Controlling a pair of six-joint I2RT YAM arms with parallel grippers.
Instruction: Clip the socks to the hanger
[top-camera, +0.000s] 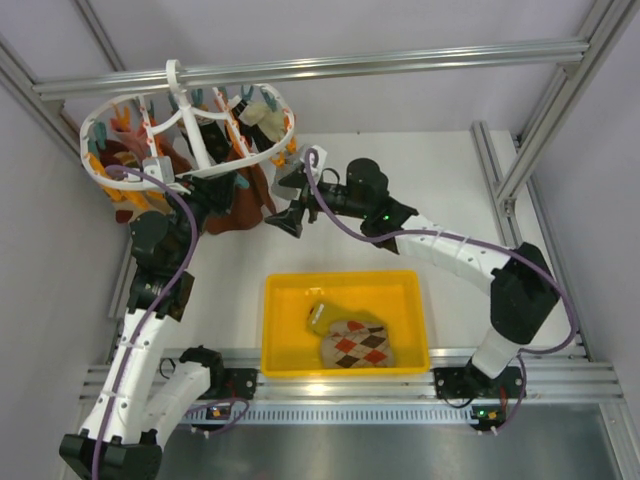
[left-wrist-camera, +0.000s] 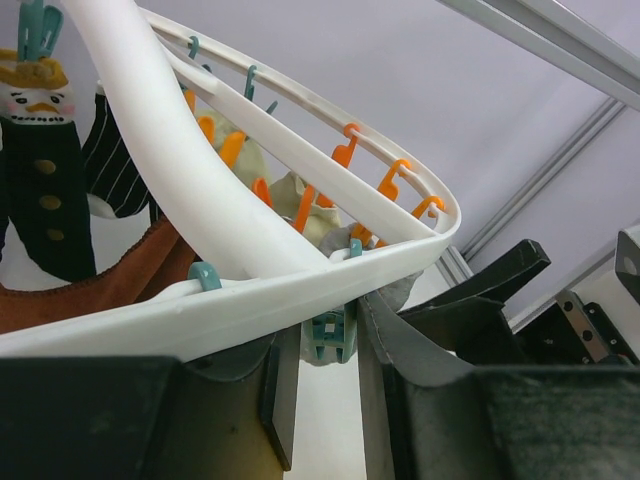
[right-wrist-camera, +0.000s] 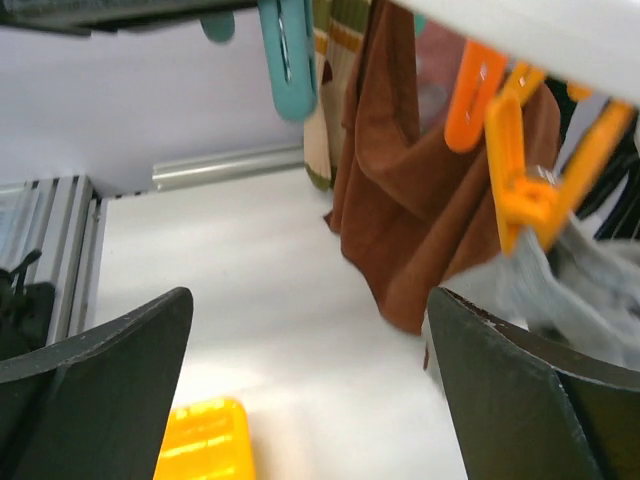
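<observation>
The white round hanger (top-camera: 130, 172) hangs from the rail, crowded with socks on orange and teal clips. My left gripper (top-camera: 215, 190) is at its front rim, shut on a teal clip (left-wrist-camera: 328, 335), with a grey sock partly hidden behind it. My right gripper (top-camera: 290, 205) stands open just right of the hanger, nothing between its fingers. In the right wrist view a brown sock (right-wrist-camera: 400, 230) hangs near orange clips (right-wrist-camera: 525, 195).
A yellow bin (top-camera: 340, 284) on the white board holds an argyle sock (top-camera: 355, 345) and an olive sock (top-camera: 330, 314). The board to the right of the hanger is clear. The metal rail (top-camera: 400, 62) crosses above.
</observation>
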